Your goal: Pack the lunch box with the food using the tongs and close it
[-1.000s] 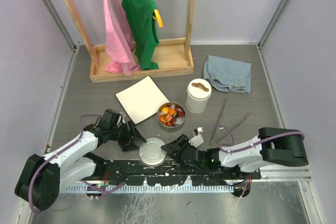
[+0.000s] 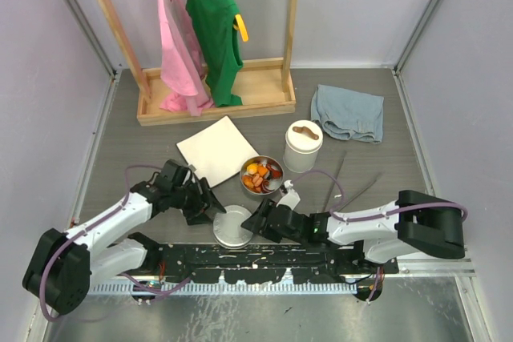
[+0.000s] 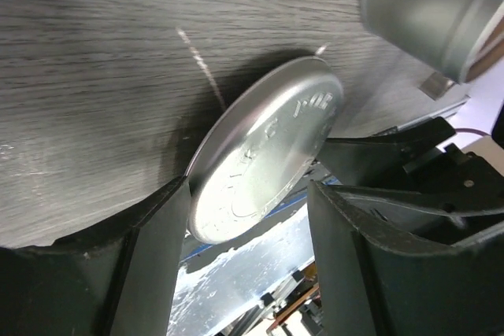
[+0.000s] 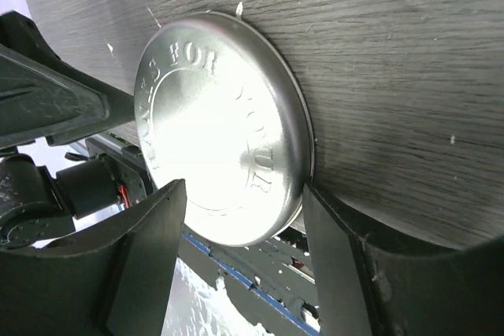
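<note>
A round steel lid (image 2: 232, 227) with embossed lettering (image 3: 268, 151) lies at the front edge of the table, between my two grippers. My left gripper (image 2: 207, 207) is at its left side and my right gripper (image 2: 260, 220) at its right. Both stand part open with fingertips against the lid's rim, as the right wrist view also shows for the lid (image 4: 220, 131); whether they grip it is unclear. A steel bowl (image 2: 261, 175) of orange and red food sits just behind.
A white board (image 2: 215, 150) lies behind left, a white canister (image 2: 303, 150) behind right. Metal tongs (image 2: 361, 190) and folded denim (image 2: 346, 114) are on the right. A wooden rack (image 2: 160, 114) with hanging clothes stands at the back.
Both arms have shifted slightly at the lid, their wrists raised a little. The lid and other objects have hardly moved.
</note>
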